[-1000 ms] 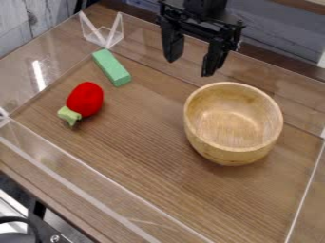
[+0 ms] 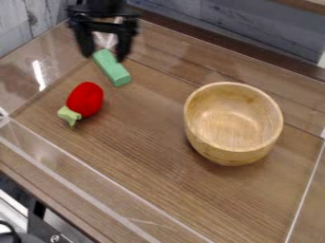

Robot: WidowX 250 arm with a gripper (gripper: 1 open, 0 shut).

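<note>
My gripper point(image 2: 95, 38) is a dark, motion-blurred shape at the top left of the camera view, above a light green block point(image 2: 112, 66); its fingertips are too blurred to show clearly. A red object with a pale green tip point(image 2: 84, 99), like a strawberry or radish, lies below on the left. A large tan bowl point(image 2: 233, 123) stands on the right.
A small pale, clear object point(image 2: 109, 42) is partly visible behind the gripper. The brown wooden table point(image 2: 165, 190) is bare across the front and middle, and at the back right.
My gripper has swept left from the upper right, over the bowl's far side, to the top left near the green block. The objects on the table stay in place.
</note>
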